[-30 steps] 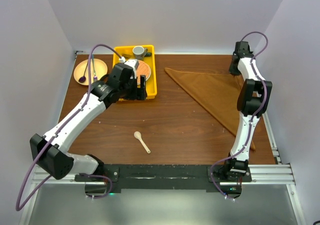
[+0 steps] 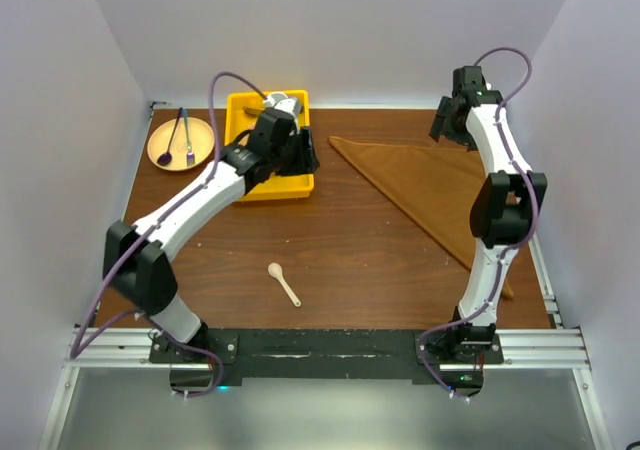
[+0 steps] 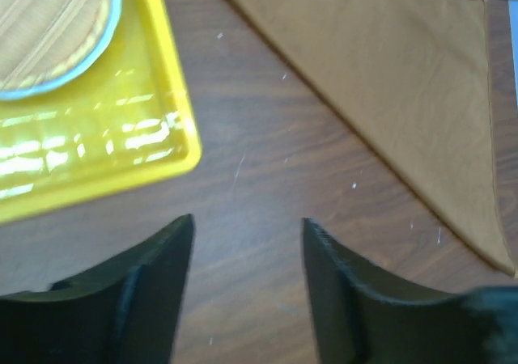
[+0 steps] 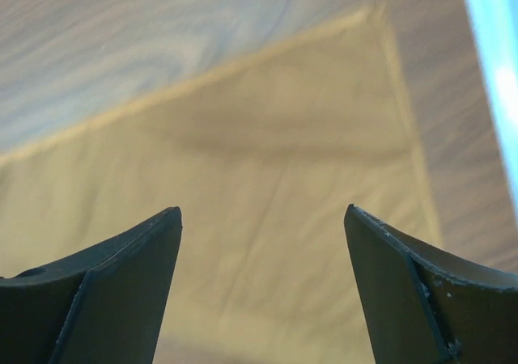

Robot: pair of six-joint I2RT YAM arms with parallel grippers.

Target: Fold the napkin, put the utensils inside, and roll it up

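Note:
The brown napkin [image 2: 425,185] lies folded into a triangle on the right of the table. My left gripper [image 2: 300,160], open in its wrist view [image 3: 248,239] with nothing between its fingers, hangs over the right side of the yellow tray. My right gripper [image 2: 448,120] is open over the napkin's back corner, empty, as its wrist view [image 4: 262,218] shows. A plate [image 2: 160,175] at back left holds a purple spoon [image 2: 165,157] and a slim utensil [image 2: 188,140]. A pale spoon [image 2: 284,280] lies on the front middle table.
The yellow tray [image 2: 265,194] at back centre holds round items, partly hidden by my left arm. The middle of the wooden table [image 2: 340,240] is clear. Walls border the table at the back and sides.
My left arm has moved rightward, now covering more of the tray. My right gripper has shifted slightly left over the napkin, and that arm's elbow has moved a little.

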